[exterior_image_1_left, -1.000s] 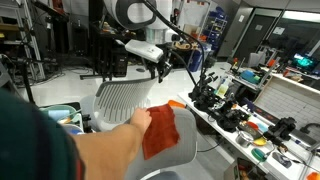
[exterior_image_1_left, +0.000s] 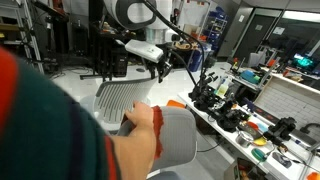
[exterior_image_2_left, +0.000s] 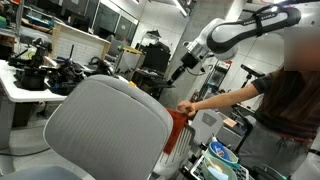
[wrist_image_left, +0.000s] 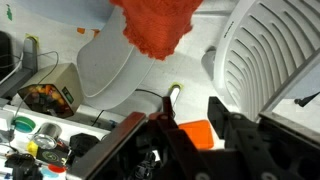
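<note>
A red cloth (wrist_image_left: 160, 28) is at the top of the wrist view, over a grey chair (wrist_image_left: 115, 70). In exterior view 2, a person's hand (exterior_image_2_left: 190, 106) is at the cloth (exterior_image_2_left: 178, 128), behind the grey chair back (exterior_image_2_left: 110, 130). Exterior view 1 shows only a strip of the cloth (exterior_image_1_left: 158, 122) beside the hand (exterior_image_1_left: 138, 140); a dark sleeve covers the left foreground. My gripper is open, its dark fingers apart with nothing held between them. It hangs above the chairs, clear of the cloth.
A white ribbed panel (wrist_image_left: 270, 50) fills the right of the wrist view, close to my gripper. An orange item (wrist_image_left: 198, 134) lies below. Along the side, a workbench (exterior_image_1_left: 285, 160) carries tools and several small containers. The person's arm reaches into the space under my arm.
The cloth was spread across the chair a second ago. The person's hand has since shifted right in exterior view 1, and less cloth shows. My arm looks still.
</note>
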